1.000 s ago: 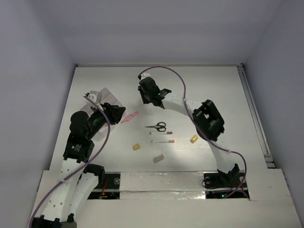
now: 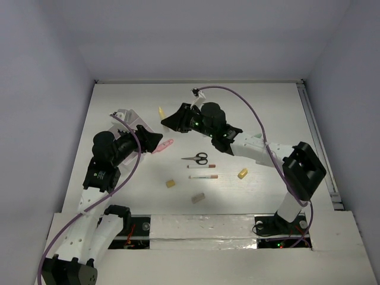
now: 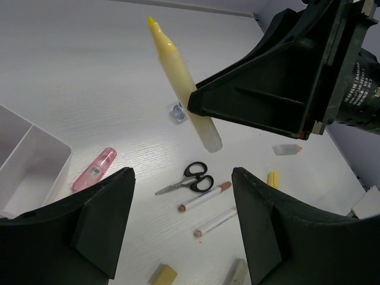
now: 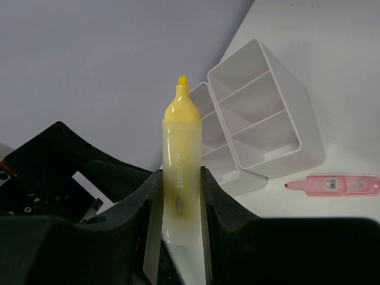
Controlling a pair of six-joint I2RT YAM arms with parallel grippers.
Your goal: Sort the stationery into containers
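A yellow highlighter (image 4: 181, 178) is held roughly level, tip toward the back, in my right gripper, which is shut on it, above the table. In the left wrist view it hangs (image 3: 184, 83) above the scissors (image 3: 196, 181). My left gripper is open and empty, over the white divided containers (image 4: 276, 136) in the top view, partly hiding them. A pink highlighter (image 4: 338, 185) lies beside the containers. Two pens (image 2: 202, 166) lie below the scissors, with a yellow block (image 2: 170, 183), a grey eraser (image 2: 198, 198) and another yellow piece (image 2: 243, 173) around them.
The table (image 2: 273, 113) is bounded by walls and a metal edge. The back and right parts are mostly bare. A small clear-and-blue item (image 3: 178, 113) and a small tube (image 3: 286, 149) lie farther off, partly hidden by the right arm in the top view.
My right gripper has risen and turned left toward the containers. The left arm has shifted slightly rightward since a second ago.
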